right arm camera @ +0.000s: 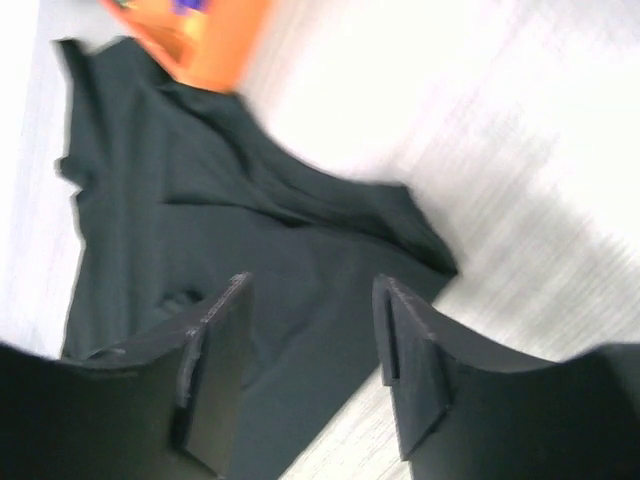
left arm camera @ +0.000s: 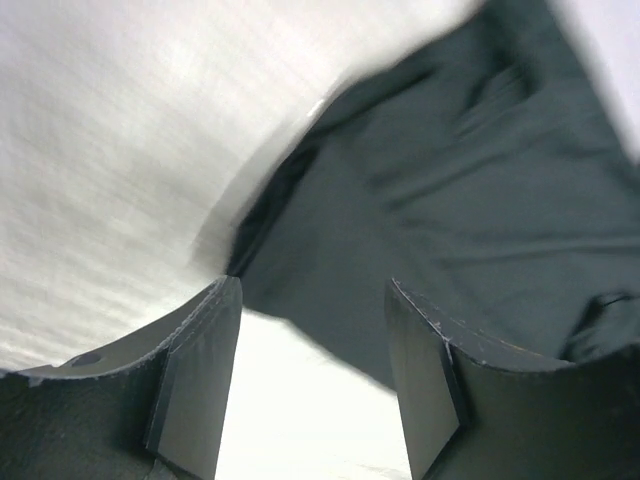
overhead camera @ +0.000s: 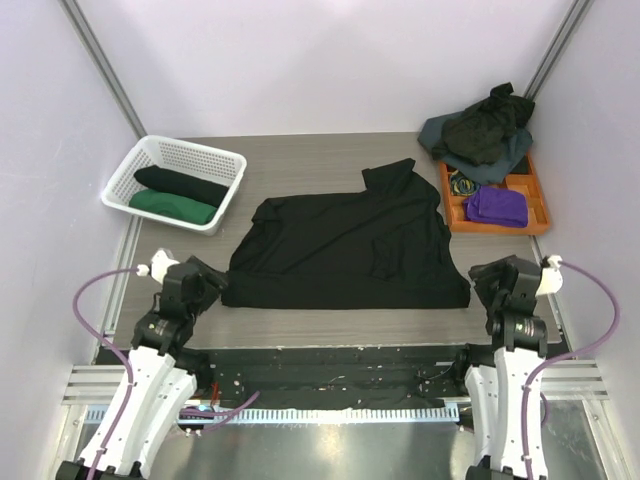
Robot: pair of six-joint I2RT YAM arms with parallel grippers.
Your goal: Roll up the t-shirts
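A black t-shirt (overhead camera: pixel 340 240) lies spread on the table, its near hem running fairly straight from side to side and a sleeve folded out at the far right. Just off the hem's left corner, my left gripper (overhead camera: pixel 222 284) stands open; in the left wrist view its fingers (left arm camera: pixel 200 350) are well apart, with the shirt's dark corner beyond them. My right gripper (overhead camera: pixel 476 276) is beside the right corner. The right wrist view shows its fingers (right arm camera: pixel 215 350) parted over the cloth, the corner lying flat on the table, nothing gripped between them.
A white basket (overhead camera: pixel 228 160) at the left holds a rolled black shirt (overhead camera: pixel 182 186) and a rolled green shirt (overhead camera: pixel 172 206). An orange tray (overhead camera: pixel 540 200) at the right carries a folded purple cloth (overhead camera: pixel 497 206) and a pile of dark clothes (overhead camera: pixel 485 130). Bare table lies in front of the hem.
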